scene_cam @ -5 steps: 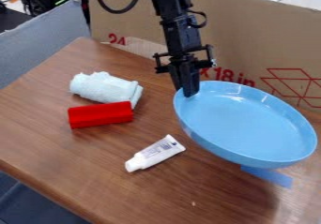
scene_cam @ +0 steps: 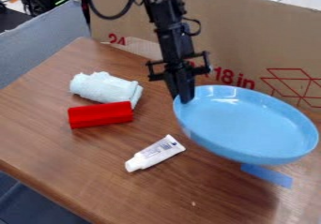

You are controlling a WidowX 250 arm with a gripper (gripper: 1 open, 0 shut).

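Note:
My black gripper [scene_cam: 186,89] reaches down to the left rim of a light blue plate [scene_cam: 251,125], its tip at or just over that rim; I cannot tell if anything is between the fingers, and they look closed. To the left lie a red block [scene_cam: 100,115], a rolled white cloth [scene_cam: 105,87] behind it, and a white tube [scene_cam: 156,153] in front.
A cardboard box wall [scene_cam: 251,59] stands behind. A blue strip [scene_cam: 267,174] lies under the plate's front right. The wooden table [scene_cam: 63,153] is clear at the front left, with a grey padded edge [scene_cam: 36,54] beyond its left side.
The arm and gripper have shifted slightly left and down. The plate has stayed nearly still.

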